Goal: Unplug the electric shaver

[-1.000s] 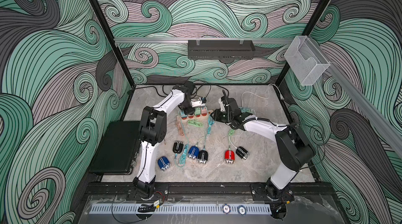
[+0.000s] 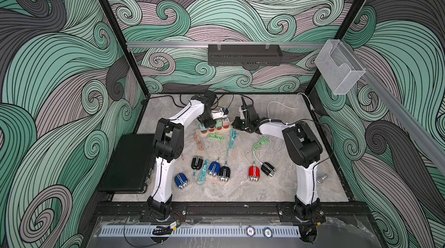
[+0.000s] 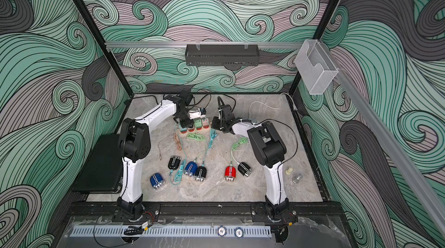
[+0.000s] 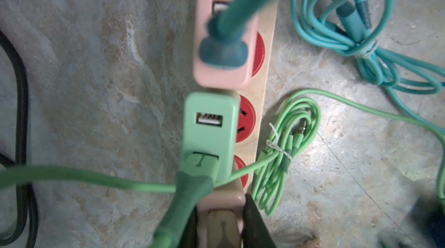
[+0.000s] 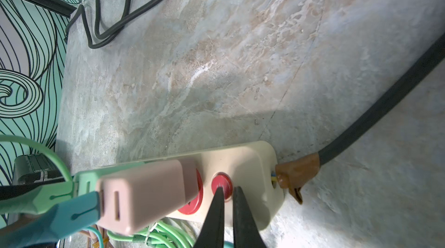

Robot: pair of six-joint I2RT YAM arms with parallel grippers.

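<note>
A power strip (image 5: 248, 169) holds a row of adapters with cables, including a green adapter (image 4: 208, 132) and a pink adapter (image 4: 224, 76). My left gripper is shut on a pinkish adapter with a pale plug at the bottom of the left wrist view, beside the green one. My right gripper is shut, its fingertips at the strip's end by a small red button (image 5: 221, 183), nothing seen between them. Several shavers lie in front, among them a red one (image 2: 254, 172) and a blue one (image 2: 213, 168).
A black case (image 2: 127, 162) lies at the left. Coiled cables (image 4: 343, 25) lie in front of the strip, and a thick black cord (image 5: 370, 113) leaves its right end. The back right of the table is fairly clear apart from thin cords.
My right arm has moved left and inward to the right end of the power strip. My left arm has stayed in place.
</note>
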